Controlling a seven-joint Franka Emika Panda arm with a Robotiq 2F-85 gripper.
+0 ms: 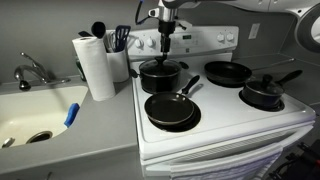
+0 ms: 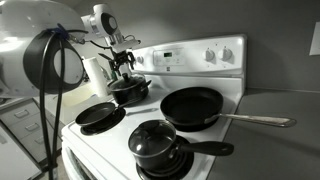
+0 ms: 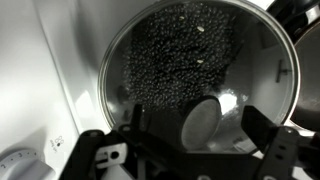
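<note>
A black pot (image 1: 160,78) with a glass lid sits on the back left of the white stove. Just above this pot hangs my gripper (image 1: 164,52), pointing down. In the wrist view the glass lid (image 3: 118,65) fills the middle, and dark beans show through it. The lid's knob (image 3: 201,122) lies between the open fingers, at the lower middle of that view. Nothing is gripped. From the second exterior view the pot (image 2: 128,90) is partly behind a frying pan's handle.
A frying pan (image 1: 171,110) stands in front of the pot. Another pan (image 1: 228,73) and a lidded saucepan (image 1: 263,93) occupy the right burners. Left of the stove are a paper towel roll (image 1: 95,68), a utensil holder (image 1: 118,66) and a sink (image 1: 35,107).
</note>
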